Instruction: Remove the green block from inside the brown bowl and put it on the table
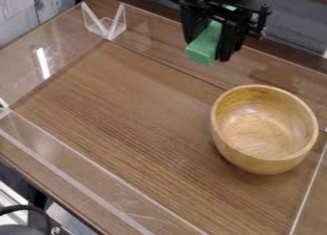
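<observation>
The green block (205,44) is held between the fingers of my black gripper (211,38), near the top of the camera view. It hangs tilted, up and to the left of the brown bowl (225,134), clear of its rim. Shut on the block, the gripper hides the block's upper part. Nothing lies inside the bowl, which rests on the right side of the wooden table.
Clear plastic stands in a V shape at the upper left. The table's middle and left are bare. Black cables (26,215) lie off the table at the lower left.
</observation>
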